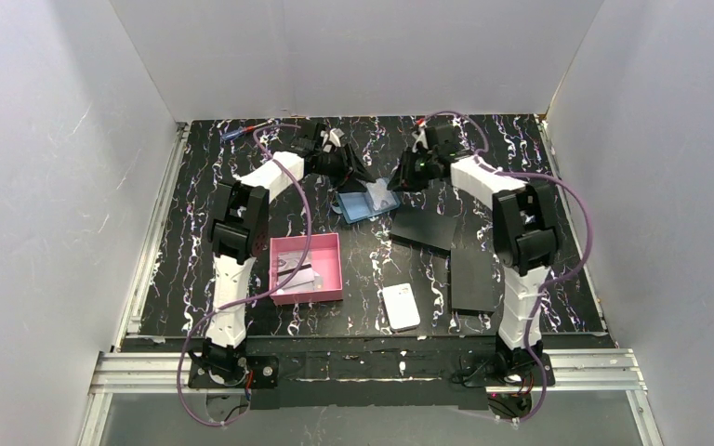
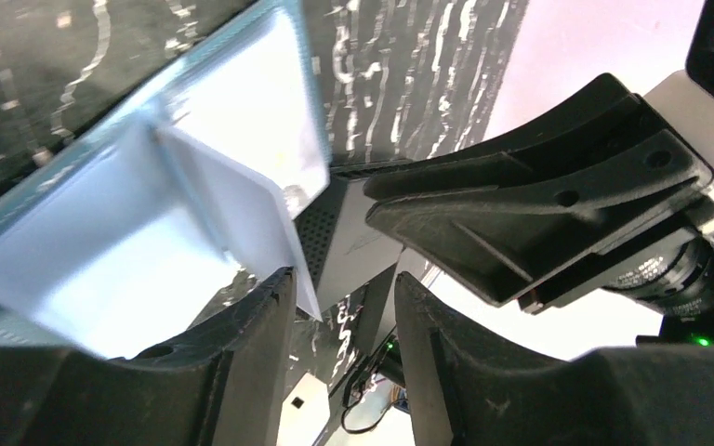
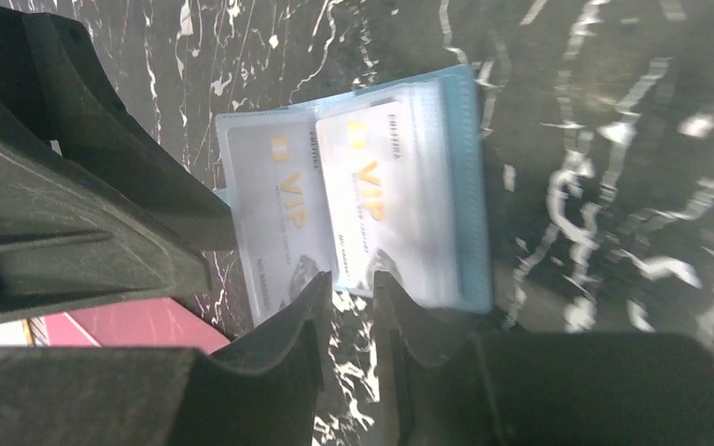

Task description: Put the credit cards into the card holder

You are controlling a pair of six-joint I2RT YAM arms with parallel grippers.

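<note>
The blue card holder [image 1: 363,208] lies spread on the table below both grippers. Gold-lettered VIP cards show in it in the right wrist view: one card [image 3: 363,190] on the right-hand side and another behind a clear page [image 3: 274,200] on the left. My left gripper is part open; a raised clear page [image 2: 242,200] of the holder reaches down between its fingers, nearer the left one. Across a narrow empty-looking gap, the fingers of my right gripper stand apart in front of the holder's lower edge. Whether either touches a page, I cannot tell.
A pink box [image 1: 333,268] with cards inside stands at front left. A white flat case [image 1: 401,307] lies at front centre. Dark flat panels [image 1: 471,279] cover part of the right side. A blue-handled tool [image 1: 239,133] lies at back left.
</note>
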